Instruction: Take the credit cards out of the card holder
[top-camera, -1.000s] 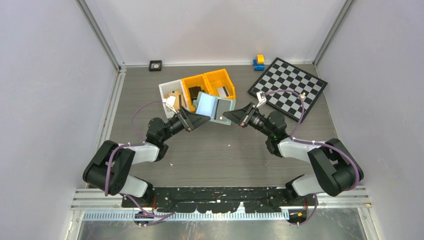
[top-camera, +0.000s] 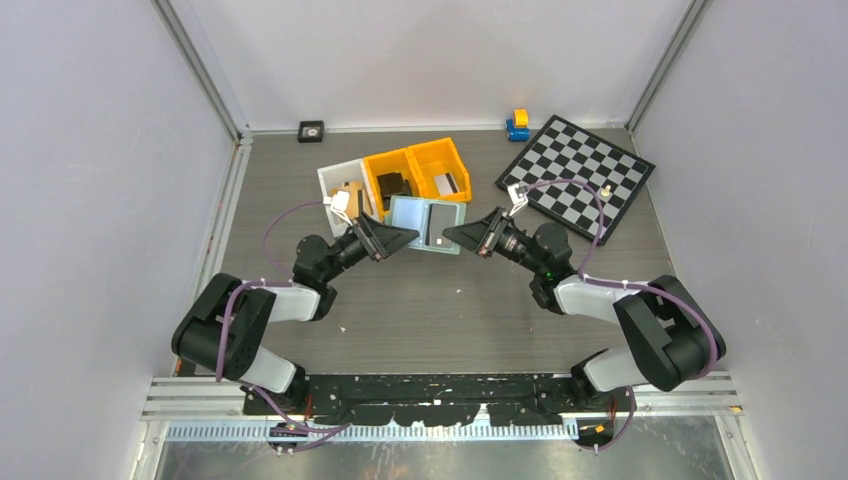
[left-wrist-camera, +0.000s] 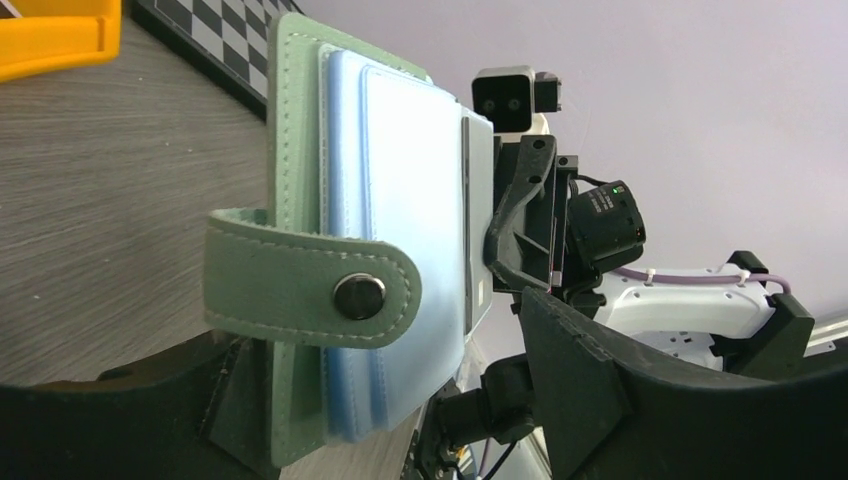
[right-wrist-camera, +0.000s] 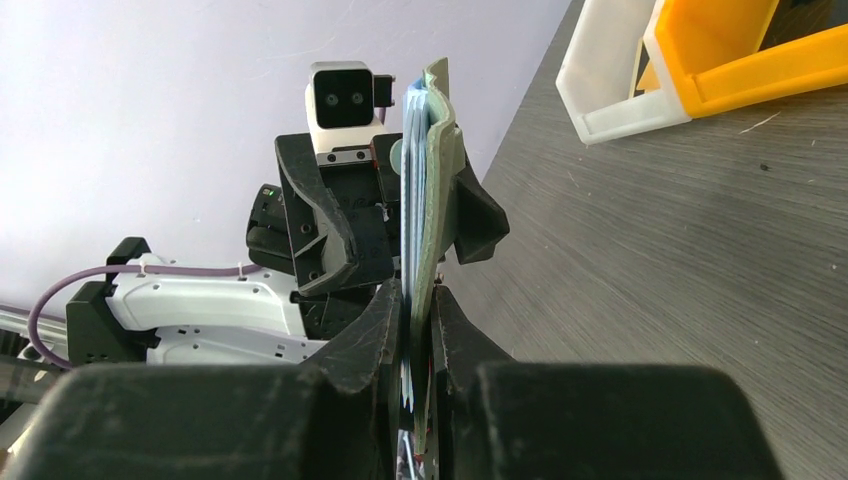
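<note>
The card holder (top-camera: 408, 215) hangs open in the air between both arms, with a pale green cover and light-blue sleeves. On its right half a dark-and-light card (top-camera: 440, 219) shows. My right gripper is shut on the holder's edge, seen edge-on between its fingers. Around the other side of the card holder (left-wrist-camera: 410, 190) stands my left gripper, open. Its fingers (left-wrist-camera: 570, 370) are wide apart, with the cover, snap strap (left-wrist-camera: 310, 285) and sleeves between them; the holder looks clear of the right-hand finger.
Behind the holder stand a white bin (top-camera: 326, 181) and an orange two-part bin (top-camera: 412, 160); a card (top-camera: 446, 184) lies in its right compartment. A chessboard (top-camera: 578, 172) lies at the back right. The front table is clear.
The holder has turned slightly and shifted a little left. The right gripper has barely moved.
</note>
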